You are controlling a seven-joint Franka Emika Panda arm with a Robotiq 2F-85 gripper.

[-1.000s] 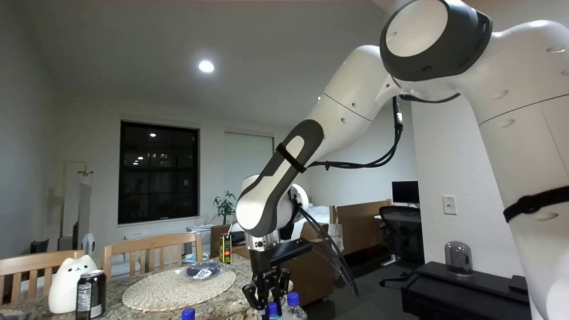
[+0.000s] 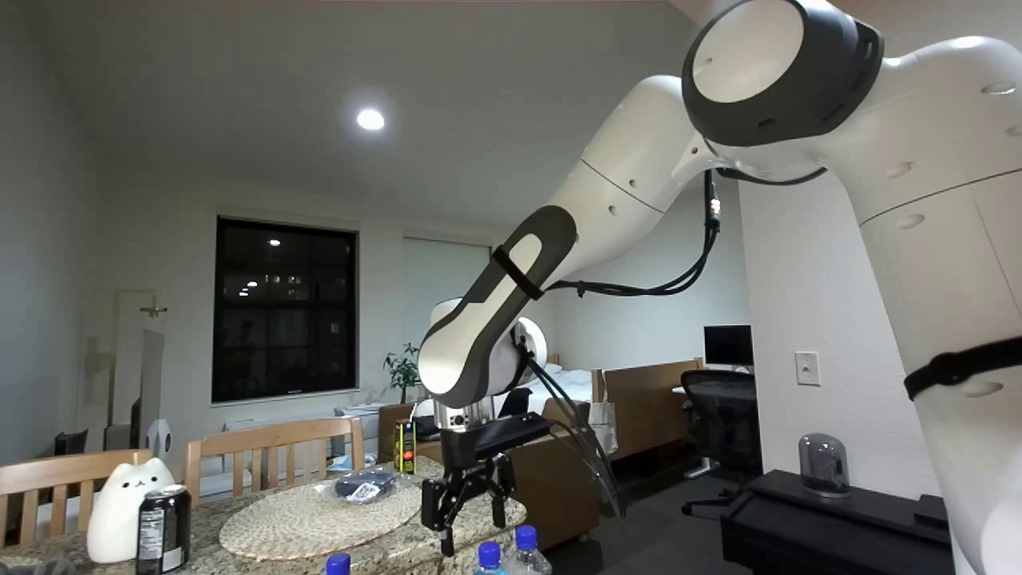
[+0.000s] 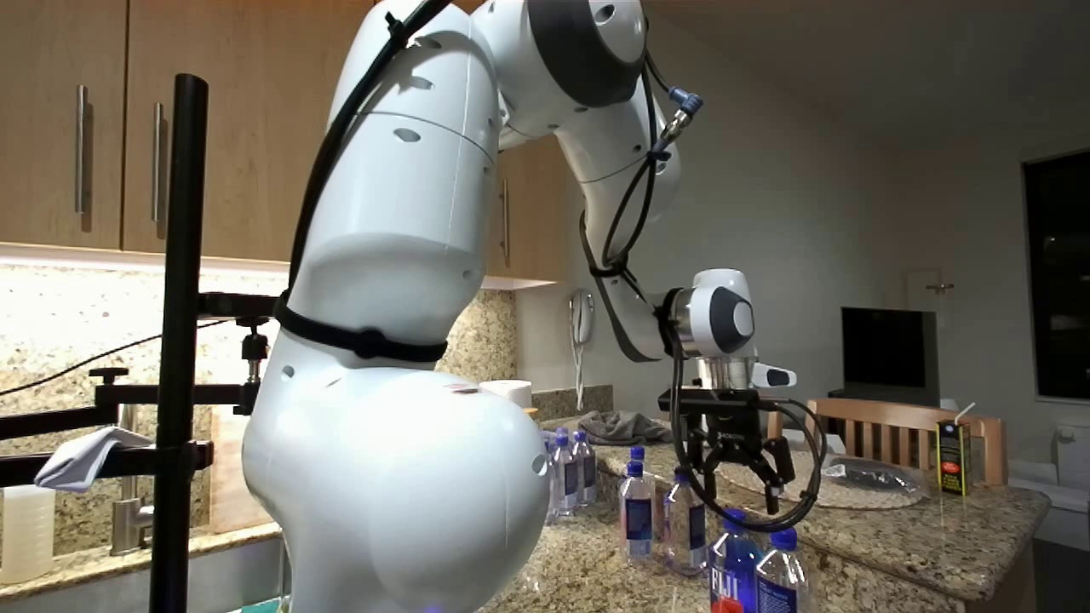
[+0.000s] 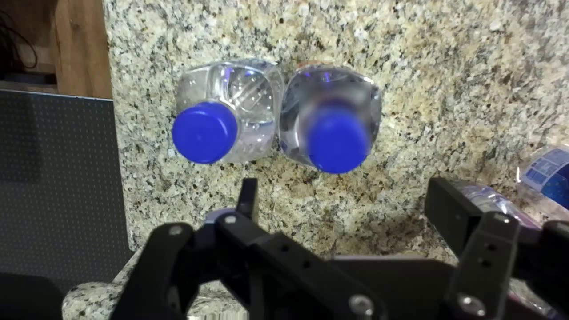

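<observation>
Two clear bottles with blue caps stand side by side on the granite counter (image 4: pixel 405 32) in the wrist view: a left bottle (image 4: pixel 250 96) and a right bottle (image 4: pixel 333 82). My gripper is open, its fingers wide apart, with only bare granite showing between them. Both caps lie beyond the fingertips, outside the fingers. In exterior view 1 the gripper (image 2: pixel 474 537) hangs above and left of the two caps. From exterior view 2, one of these bottles (image 3: pixel 733 557) shows a blue and red label.
More bottles stand nearby, among them an upright one (image 3: pixel 638 511) and a group (image 3: pixel 572 472) farther left. The raised counter holds a round woven mat (image 2: pixel 278 522), a plastic package (image 2: pixel 369 485), a yellow-black carton (image 2: pixel 405 447), a black can (image 2: pixel 163 532) and a white cat figure (image 2: pixel 124 508).
My gripper has risen and shifted left in exterior view 1, away from the two bottles. Its fingers now stand wider apart. The bottles there appear unmoved.
</observation>
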